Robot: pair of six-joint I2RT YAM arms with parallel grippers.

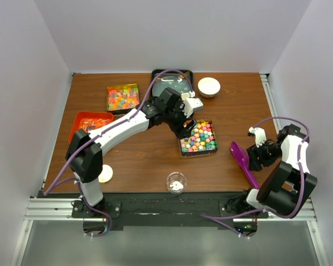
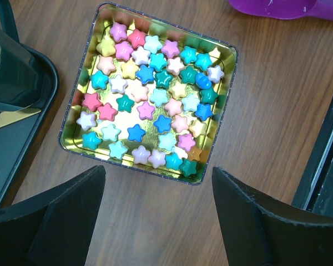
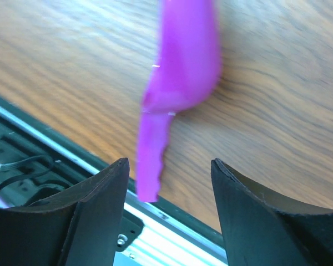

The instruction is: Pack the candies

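Observation:
A gold-lined tray [image 2: 72,145] of star candies [image 2: 146,111] in several colours stands mid-table. My left gripper [image 1: 184,132] hovers at its left side, and in the left wrist view the fingers [image 2: 80,202] are wide apart with nothing between them. The purple scoop [image 1: 240,155] lies on the right of the table, its handle pointing to the front edge. Close beside it, my right gripper [image 1: 255,160] is open. In the right wrist view, the blurred scoop handle [image 3: 151,147] shows beyond the gap between the fingers, not gripped.
A clear cup [image 1: 176,183] with white pieces stands near the front edge, a pale round lid [image 1: 105,173] left of it. Behind are a red basket [image 1: 77,124], another candy tray [image 1: 122,98], a black tray [image 1: 189,75] and a white bowl [image 1: 209,87].

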